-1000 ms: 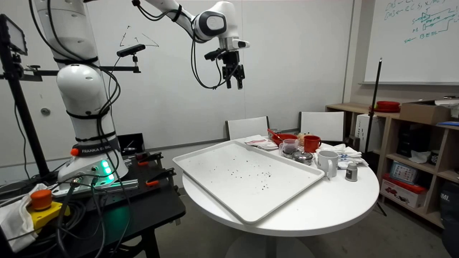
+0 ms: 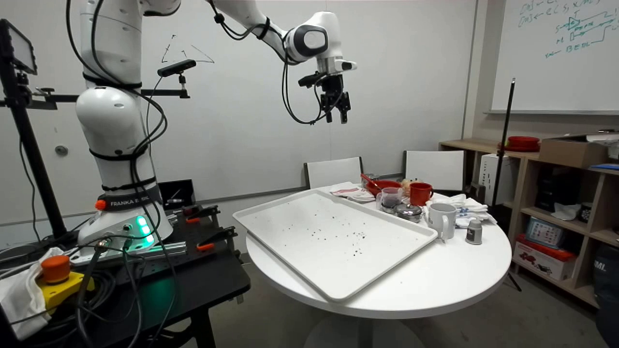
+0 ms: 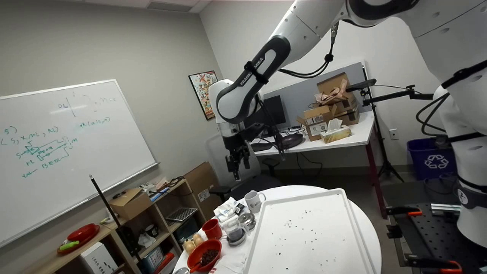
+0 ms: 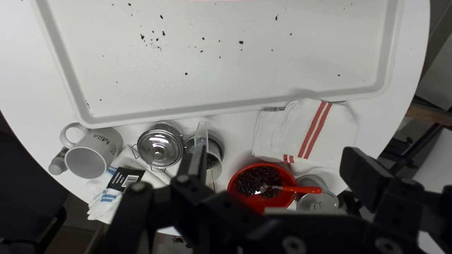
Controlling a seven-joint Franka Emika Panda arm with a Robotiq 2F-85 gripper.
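High above the table hangs my gripper (image 2: pixel 336 118), open, its fingertips pointing down and nothing between them. A large white tray (image 2: pixel 302 262) lies on the round table with dark crumbs scattered over it. In the wrist view, a folded white towel with red stripes (image 4: pixel 305 132) rests against the tray's edge. Beside it sits a red bowl (image 4: pixel 232 190) of dark beans, holding a spoon with an orange-red handle (image 4: pixel 305 189). My dark fingers (image 4: pixel 364 180) cover part of the lower wrist view, well above these things.
Along the tray's side stand a grey-white mug (image 2: pixel 442 219), a lidded metal pot (image 4: pixel 159 148), a clear pitcher (image 3: pixel 235 232), a red mug (image 3: pixel 212 228) and a small grey shaker (image 2: pixel 474 232). A white cloth with blue stripes (image 4: pixel 108 198) lies near the mug. Above the tray is free air.
The arm has moved right and slightly lower in exterior view 1, carrying the open gripper towards the cluttered side of the table. The things on the table have not moved.
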